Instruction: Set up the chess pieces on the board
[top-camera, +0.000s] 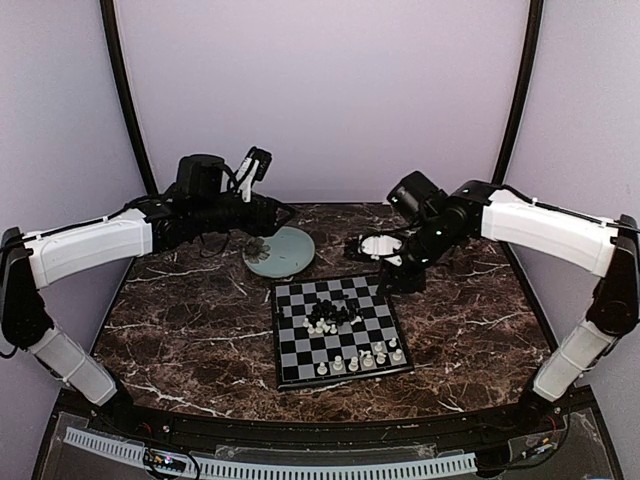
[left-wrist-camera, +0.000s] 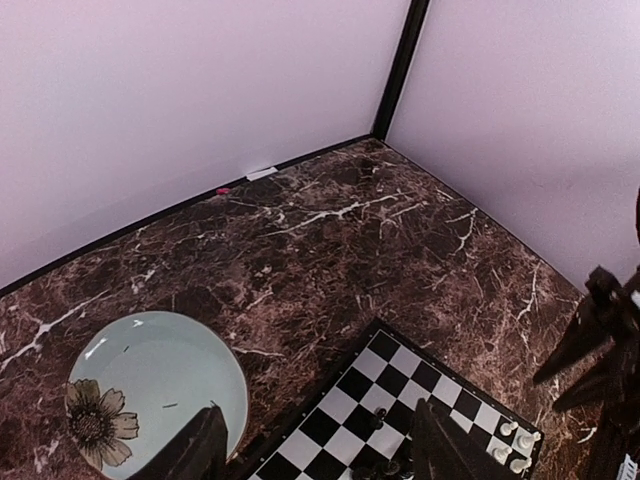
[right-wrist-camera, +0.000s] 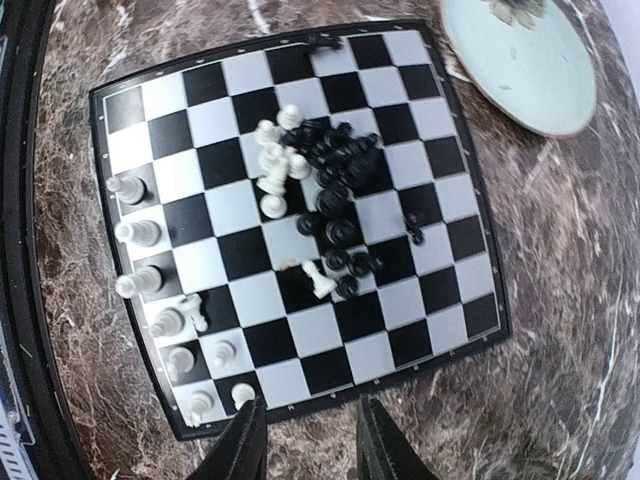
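The chessboard (top-camera: 300, 355) lies mid-table. In the right wrist view white pieces (right-wrist-camera: 145, 231) stand along one edge, while black pieces (right-wrist-camera: 340, 230) and more white ones are clustered in the middle, some lying down. My left gripper (top-camera: 270, 215) hangs above the plate, left of and behind the board; its fingers look apart in its wrist view, with nothing visible between them. My right gripper is raised over the board's right side, fingers apart with nothing seen between them.
A pale plate (top-camera: 280, 262) with a flower pattern sits behind the board. The marble table (top-camera: 180, 330) is clear to either side. Walls enclose the back and sides.
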